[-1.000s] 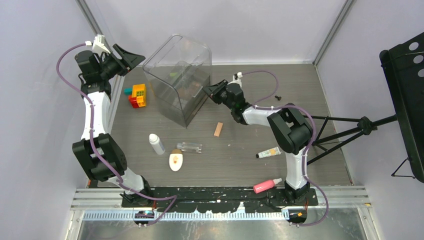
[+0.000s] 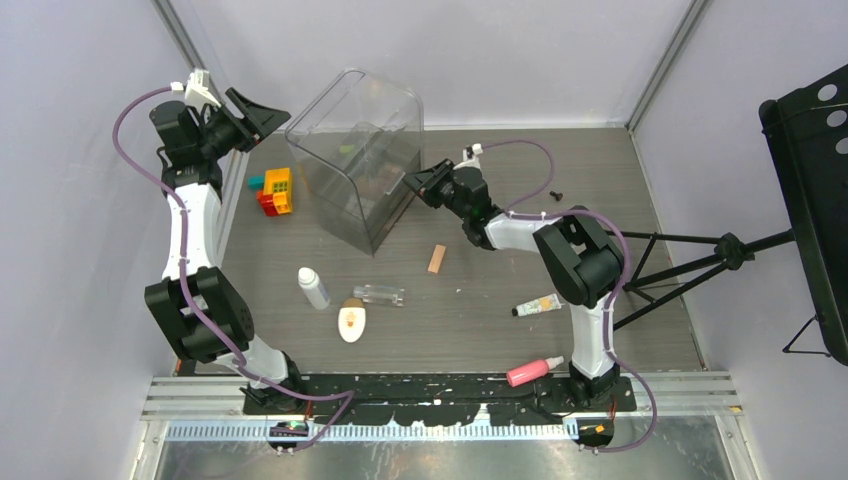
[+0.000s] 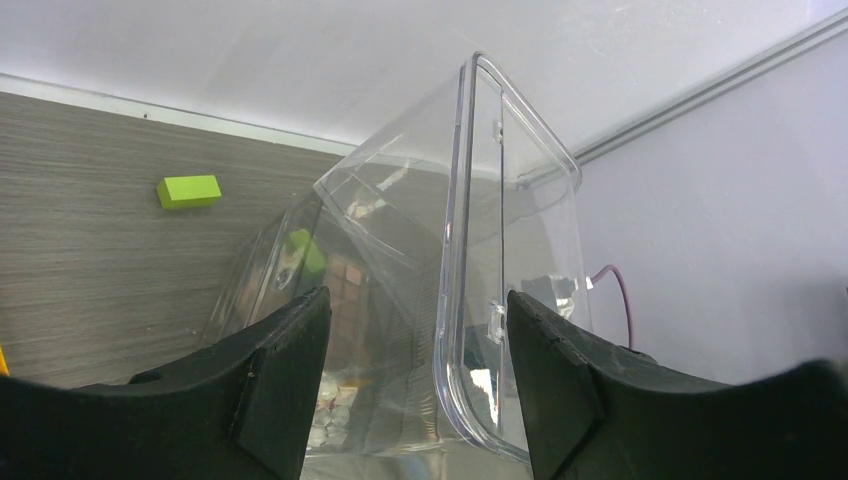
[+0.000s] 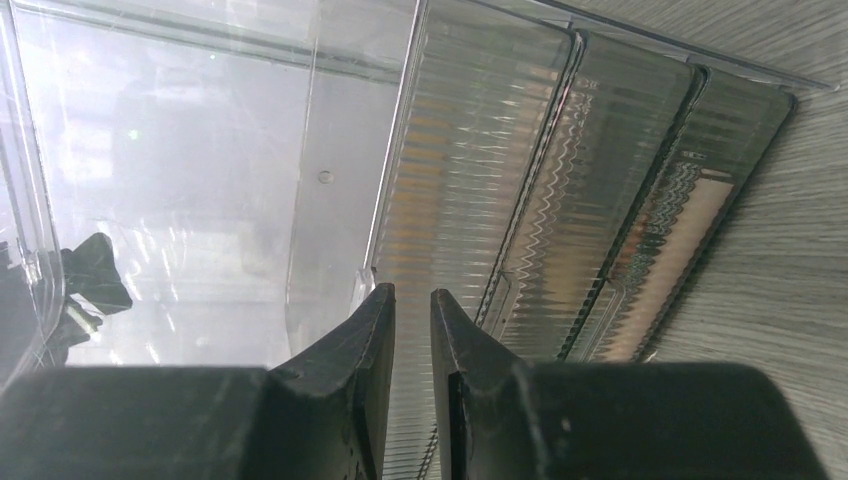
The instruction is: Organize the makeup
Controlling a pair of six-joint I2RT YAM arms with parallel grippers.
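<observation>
A clear makeup organizer [image 2: 355,160] with drawers stands at the back centre, its compartments holding items seen through the plastic. My left gripper is open and raised at its upper left, with the organizer's top [image 3: 460,200] beyond the fingers. My right gripper is at the organizer's right side, fingers slightly apart, facing the stacked drawers [image 4: 540,190]. Loose on the table lie a white bottle [image 2: 312,288], a clear bottle [image 2: 380,295], a cream oval bottle [image 2: 351,322], a tube [image 2: 536,305] and a pink bottle [image 2: 532,370].
Coloured blocks [image 2: 278,190] sit left of the organizer and a small wooden piece [image 2: 437,258] in front of it. A black stand [image 2: 730,250] reaches in from the right. The right-centre tabletop is mostly clear.
My right gripper has shifted very slightly toward the organizer. The left arm has not visibly moved.
</observation>
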